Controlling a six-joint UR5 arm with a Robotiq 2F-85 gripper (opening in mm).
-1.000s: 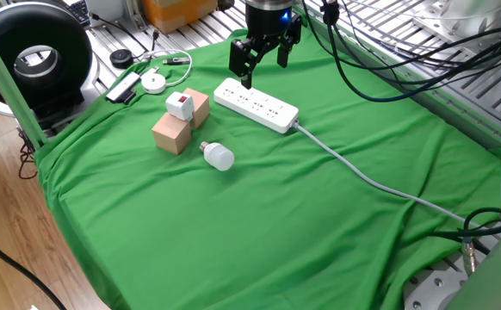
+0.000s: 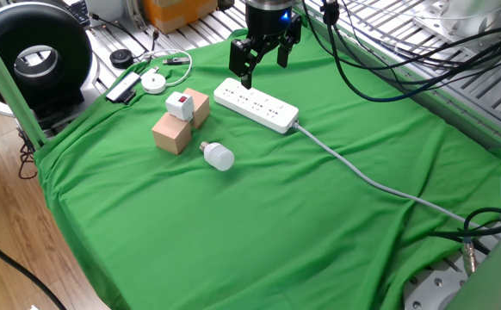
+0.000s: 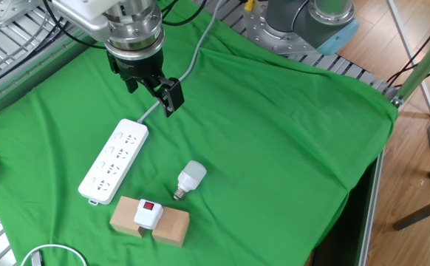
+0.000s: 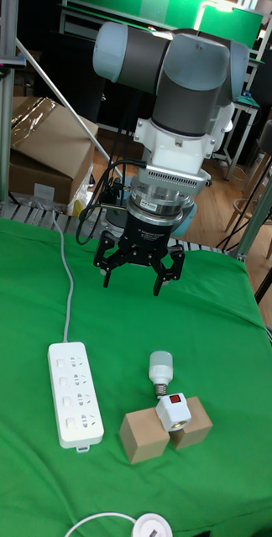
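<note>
My gripper (image 4: 131, 284) hangs above the green cloth, its two black fingers spread wide with nothing between them. On the cloth lies a white power strip (image 3: 114, 162) with several sockets; its grey cable runs off to the table's edge. A white light bulb (image 2: 219, 157) with a metal screw base rests on its side, apart from the gripper. Close to it, a small white socket adapter (image 3: 148, 214) with a red switch sits across two wooden blocks. One block (image 2: 172, 134) is nearer the bulb in the first exterior view; the other block (image 4: 192, 420) stands beside it.
A white round device (image 2: 153, 83) with a white cable lies past the blocks. Black cables (image 2: 405, 93) loop over the metal table at one side. Much of the green cloth (image 2: 259, 232) is bare, with some wrinkles.
</note>
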